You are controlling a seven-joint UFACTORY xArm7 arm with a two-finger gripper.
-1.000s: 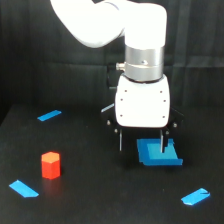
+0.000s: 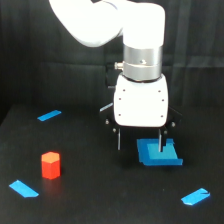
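My gripper [image 2: 140, 142] hangs right of the middle in the camera view, pointing down. It is open, its two thin fingers set wide apart, and nothing shows between them. A flat blue piece [image 2: 172, 160] lies on the dark table below and behind the right finger. Part of it is hidden by that finger, and the height of the fingertips over it is hard to judge. Well off to the left, an orange-red hexagonal block [image 2: 50, 166] stands on the table, apart from the gripper.
Blue tape strips mark the dark table: one strip [image 2: 49, 115] at the back left, another [image 2: 24, 188] at the front left, a third [image 2: 195, 197] at the front right. Bare table lies between the block and the gripper. A dark curtain [image 2: 40, 60] closes off the back.
My gripper has shifted very slightly to the left. The block, the flat blue piece and the tape strips are where they were.
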